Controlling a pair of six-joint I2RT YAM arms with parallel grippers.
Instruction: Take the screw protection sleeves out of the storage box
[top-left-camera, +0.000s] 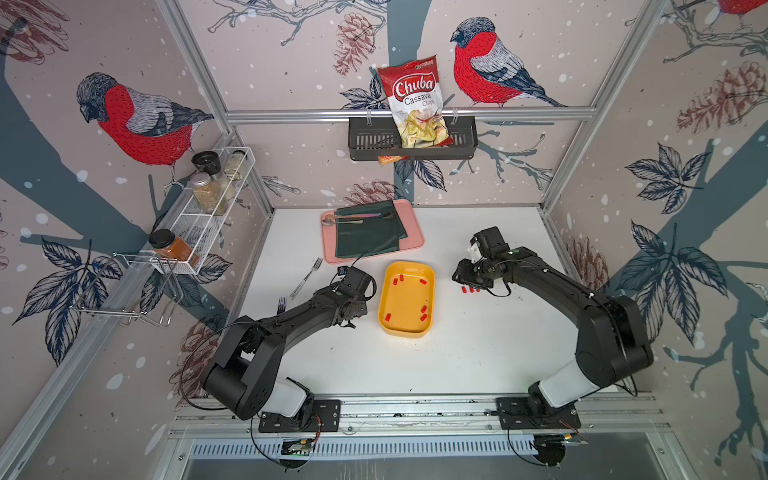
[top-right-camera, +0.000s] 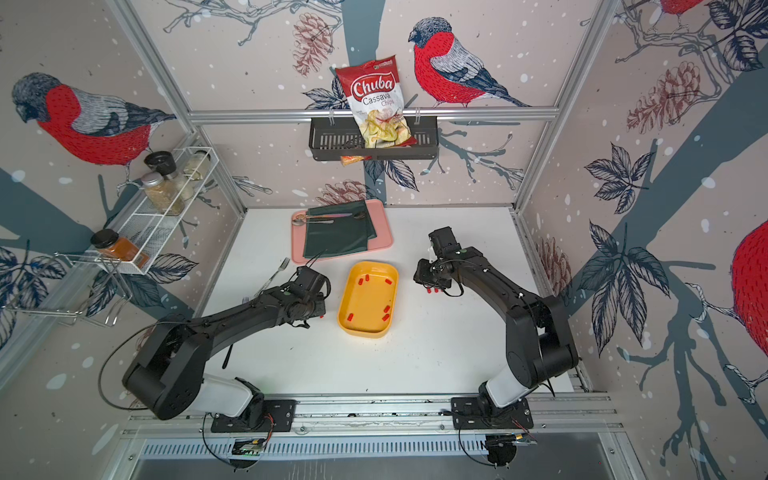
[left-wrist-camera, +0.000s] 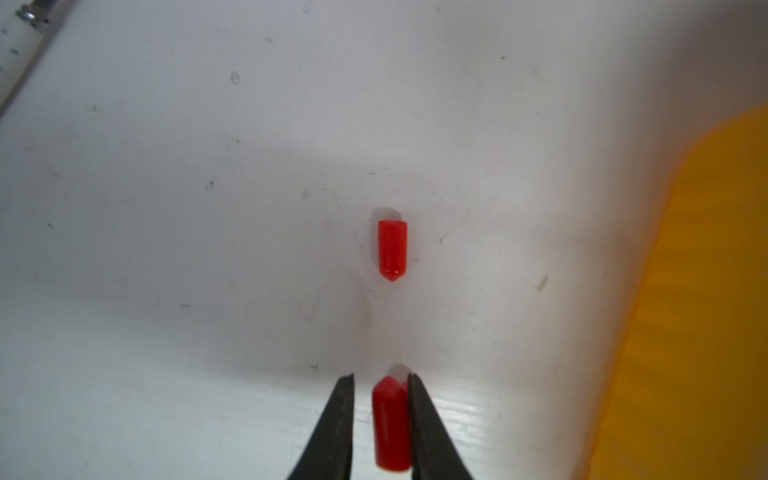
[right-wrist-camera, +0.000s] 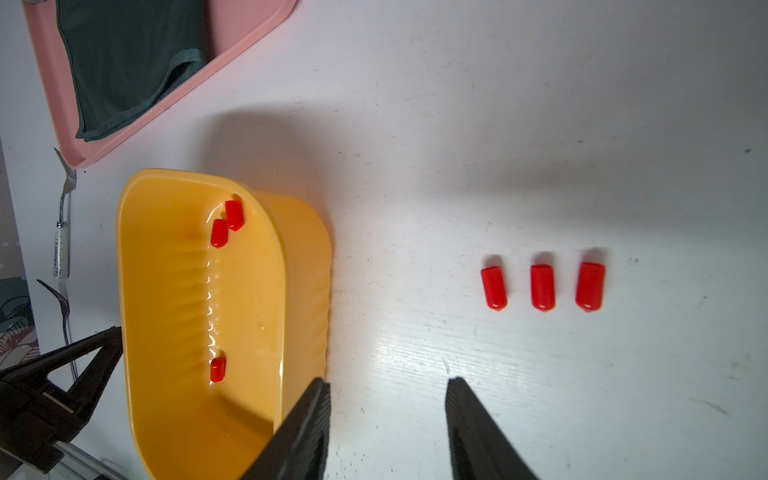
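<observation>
Several red screw protection sleeves (top-left-camera: 423, 309) lie in the yellow storage box (top-left-camera: 406, 332) at the middle of the table. My left gripper is low over the table, left of the box. It is part open, with a red sleeve (left-wrist-camera: 391, 424) between its fingers, beside the right finger and with a gap at the left one. Another sleeve (left-wrist-camera: 392, 248) lies on the white surface ahead of it. Right of the box, my right gripper stands open and empty above the table. A row of three sleeves (right-wrist-camera: 542, 288) lies ahead of it.
A pink tray (top-left-camera: 329, 248) with a dark green cloth (top-left-camera: 368, 236) and utensils is behind the box. Forks (top-left-camera: 305, 278) lie at the left. The front and right of the table are clear.
</observation>
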